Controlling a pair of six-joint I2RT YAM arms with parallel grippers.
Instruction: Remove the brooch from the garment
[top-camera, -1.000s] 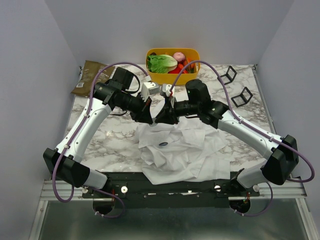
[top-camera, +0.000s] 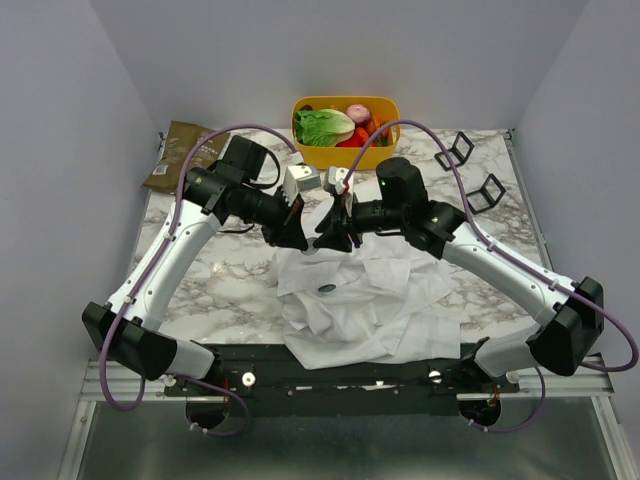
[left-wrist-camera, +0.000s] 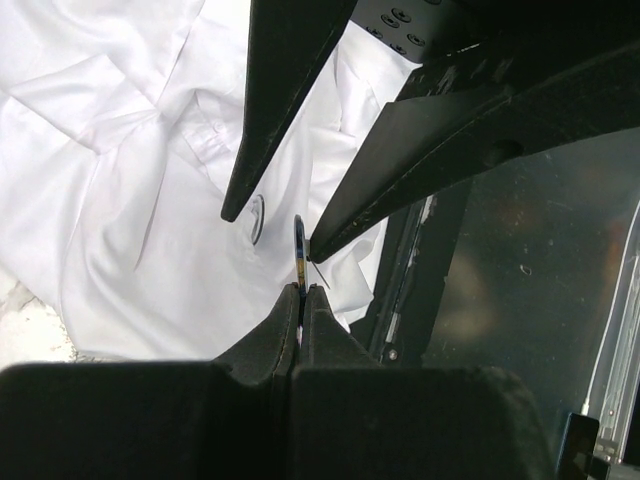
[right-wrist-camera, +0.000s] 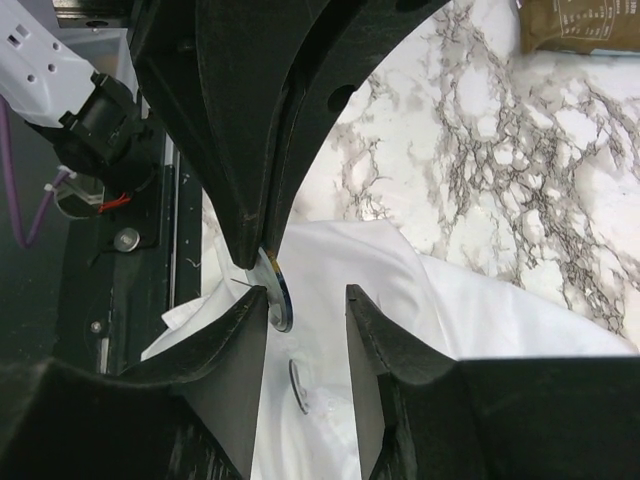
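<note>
A thin oval brooch (left-wrist-camera: 300, 250) stands edge-on at the tips of my left gripper, which is shut on it. In the right wrist view the brooch (right-wrist-camera: 275, 290) shows its rim and a fine pin, held above the white garment (right-wrist-camera: 370, 270). My right gripper is part open, one finger beside the brooch or touching it and the other well apart. A second oval piece (right-wrist-camera: 297, 387) lies on the cloth below; from above this oval (top-camera: 327, 288) looks dark blue. The garment (top-camera: 350, 310) spreads crumpled under both grippers.
At the back stands a yellow bin (top-camera: 347, 157) of vegetables. A brown packet (top-camera: 182, 158) lies back left, and black frames (top-camera: 487, 193) stand on the right. Bare marble (top-camera: 220, 290) shows left of the garment.
My right gripper has shifted slightly to the right, away from the left fingertips. The left arm and the garment look almost unchanged.
</note>
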